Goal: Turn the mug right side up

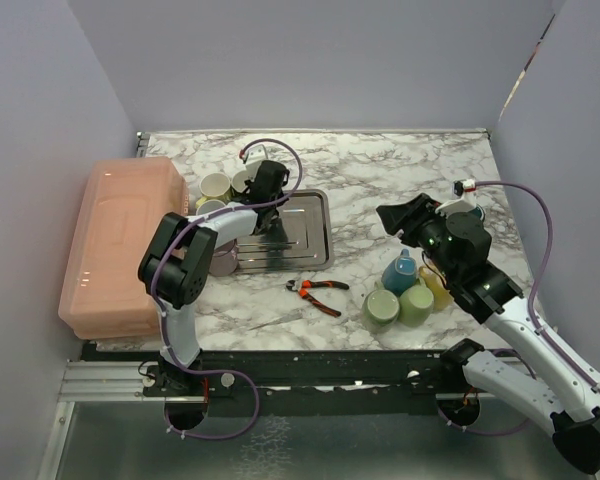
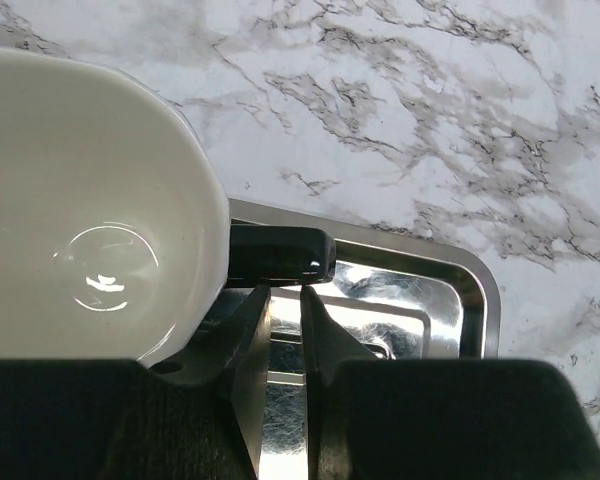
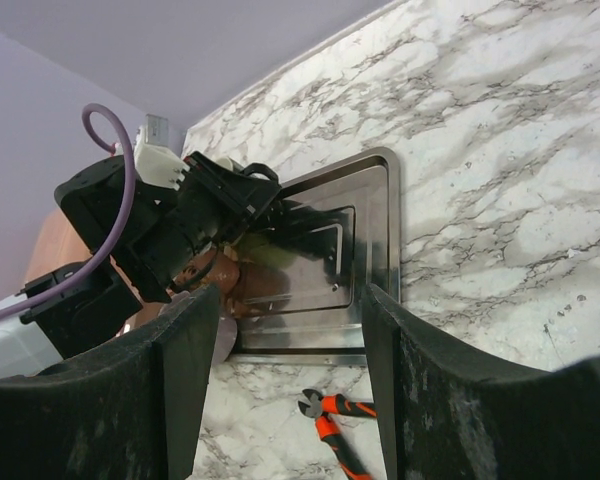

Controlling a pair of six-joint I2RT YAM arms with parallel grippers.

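Observation:
In the left wrist view a cream mug [image 2: 80, 190] shows its glossy interior at close range, with a dark piece [image 2: 280, 253] like a handle beside its rim. My left gripper is just below that piece, over the steel tray [image 2: 455, 265]; whether it grips anything is unclear, as a narrow gap shows between the fingertips. In the top view that gripper is among pale mugs [image 1: 216, 186] at the tray's back left, largely hidden by its arm. My right gripper stands apart in the air at the right, fingers spread.
A salmon-coloured box [image 1: 120, 245] fills the left side. Orange-handled cutters [image 1: 325, 305] lie in front of the tray. Blue [image 1: 400, 275], green [image 1: 417, 305] and yellow cups cluster at the front right. The back middle of the marble table is clear.

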